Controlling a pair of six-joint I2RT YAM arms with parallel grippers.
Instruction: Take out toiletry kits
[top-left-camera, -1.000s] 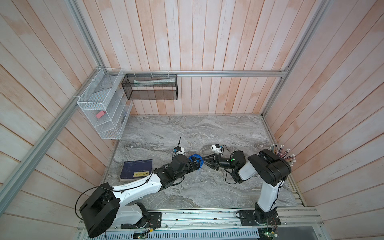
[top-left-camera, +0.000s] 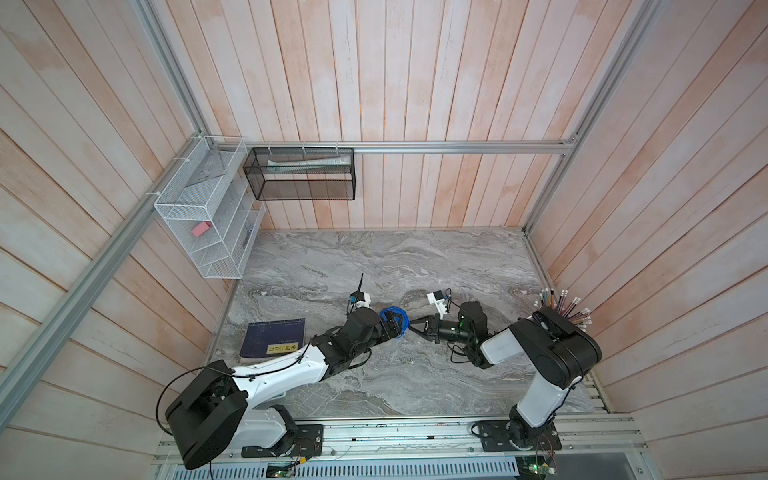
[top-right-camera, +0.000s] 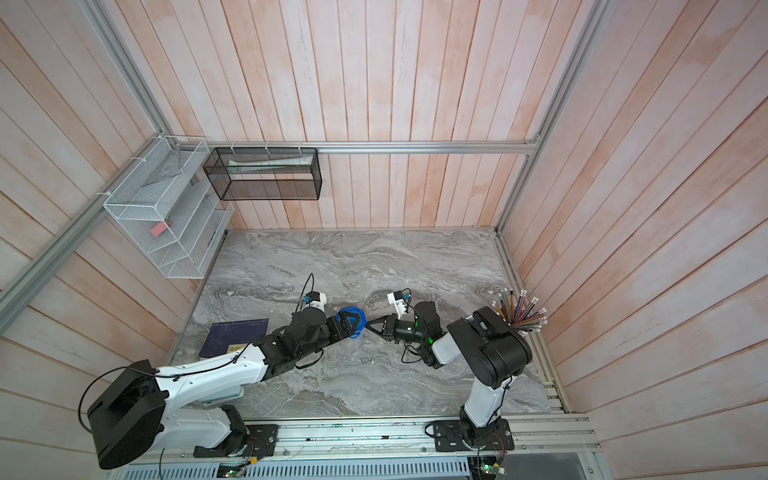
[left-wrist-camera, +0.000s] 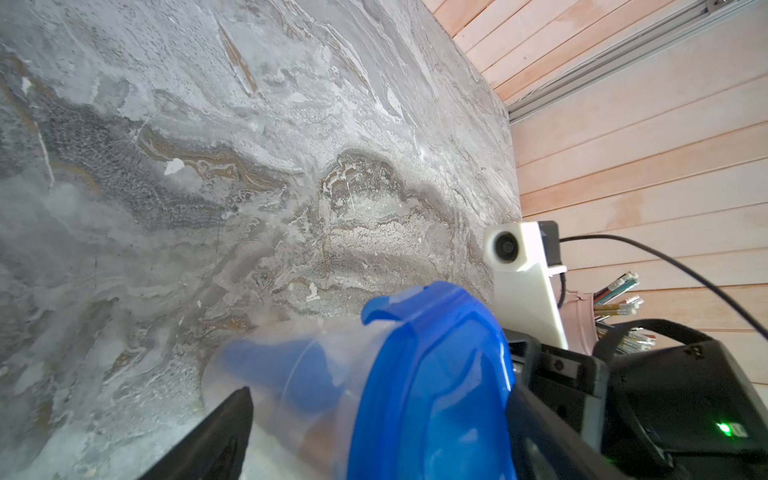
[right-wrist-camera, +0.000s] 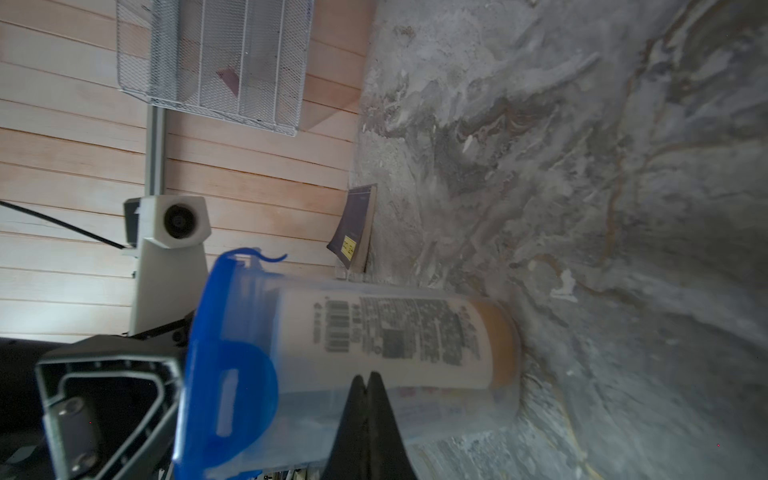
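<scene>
A translucent container (right-wrist-camera: 400, 344) with a blue lid (left-wrist-camera: 436, 384) stands on the grey marbled table. Its side bears a printed barcode label, and a small tab sticks out at the lid's edge. My left gripper is open, its fingers (left-wrist-camera: 212, 444) on either side of the lidded end. Facing it from the right is my right gripper, shut with nothing visible between its fingers. Its tips are close to the lid (top-left-camera: 393, 313) in the top left view; whether they touch cannot be told. The container's contents are hidden.
A dark blue book or box (top-left-camera: 273, 338) lies at the table's left. White wire shelves (top-left-camera: 209, 212) and a black mesh basket (top-left-camera: 300, 174) hang on the walls. Several pens or brushes (top-left-camera: 565, 308) stand at the right edge. The back of the table is clear.
My right arm's elbow has swung right and slightly toward the front, and its wrist has turned. My right gripper has just closed at the container's lid without getting hold of it. The blue lid and left gripper have shifted only slightly.
</scene>
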